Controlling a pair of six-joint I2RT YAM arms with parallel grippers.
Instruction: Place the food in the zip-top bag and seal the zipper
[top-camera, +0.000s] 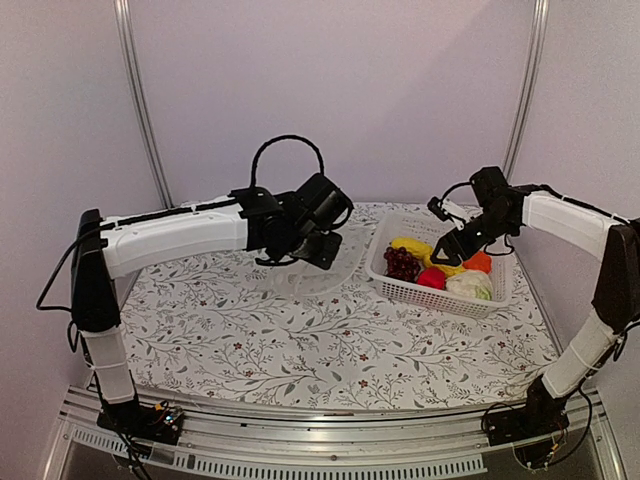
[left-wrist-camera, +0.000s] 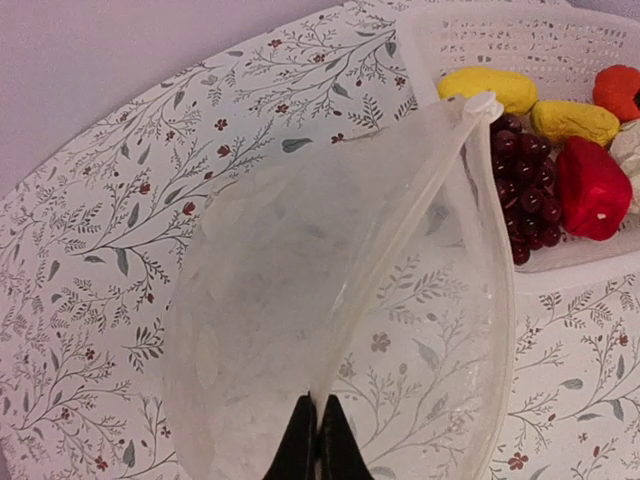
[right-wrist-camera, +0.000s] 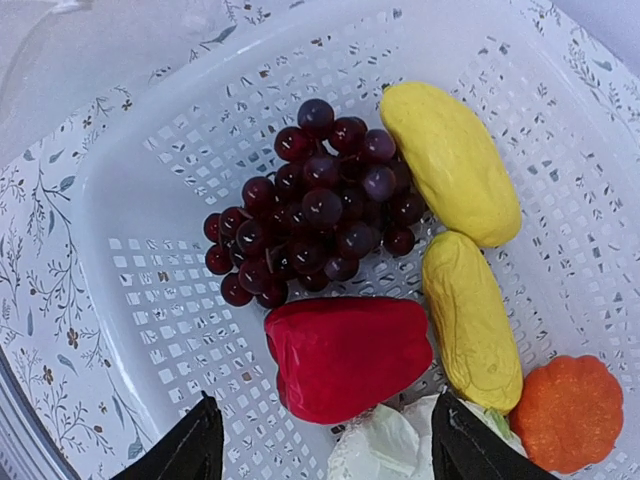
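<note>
The clear zip top bag (left-wrist-camera: 260, 280) lies on the patterned table, with my left gripper shut on its upper edge. My right gripper hangs open over the white basket (top-camera: 430, 295), nothing held. In the basket are grapes (right-wrist-camera: 320, 205), a red pepper (right-wrist-camera: 345, 355), two yellow pieces (right-wrist-camera: 450, 160), an orange piece (right-wrist-camera: 565, 410) and a pale leafy piece (right-wrist-camera: 370, 450).
The basket stands right of the bag on the table. The front and left of the table are clear. Walls close in the back and sides.
</note>
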